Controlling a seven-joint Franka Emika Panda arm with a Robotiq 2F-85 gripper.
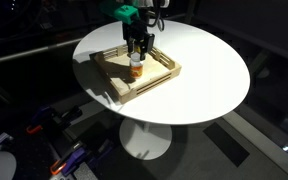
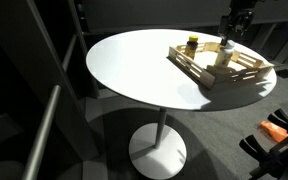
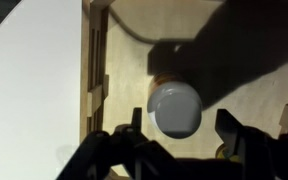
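An orange and white bottle [image 1: 136, 70] with a white lid stands upright inside a shallow wooden tray [image 1: 144, 92]. My gripper [image 1: 138, 50] is directly above it, pointing down. In the wrist view the bottle's round lid [image 3: 174, 109] lies between the two fingertips, with a gap on both sides, so the gripper is open and not holding it. Exterior view 2 shows the pale bottle [image 2: 224, 57] beneath the dark gripper [image 2: 228, 39]. How far the fingers reach down past the lid is hard to tell.
A second jar with a yellow lid [image 2: 192, 41] stands in the same tray, a little apart from the bottle. Low slatted walls surround both. The round white table [image 1: 209, 75] is bare outside the tray.
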